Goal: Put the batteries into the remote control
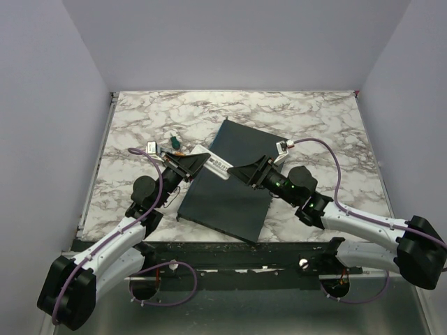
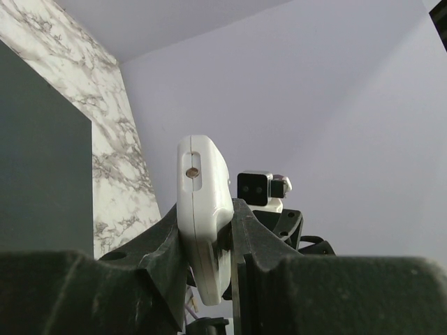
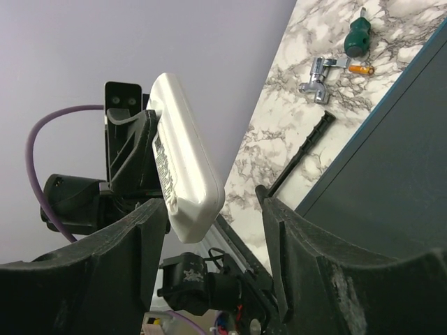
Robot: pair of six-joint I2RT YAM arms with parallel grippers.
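Note:
The white remote control (image 1: 217, 165) is held in the air over the dark mat, shut in my left gripper (image 1: 197, 159). In the left wrist view it stands end-on between the fingers; the right wrist view shows its rounded end (image 3: 195, 202). My right gripper (image 1: 244, 174) is part open at the remote's lower right end, with that end seen between its fingertips in the right wrist view. I cannot make out batteries for certain.
The dark mat (image 1: 230, 209) covers the middle of the marble table. A green screwdriver (image 3: 357, 36), a metal fitting (image 3: 318, 80), a small orange item (image 3: 361, 70) and a black rod (image 3: 302, 150) lie to the left of it. The table's back is clear.

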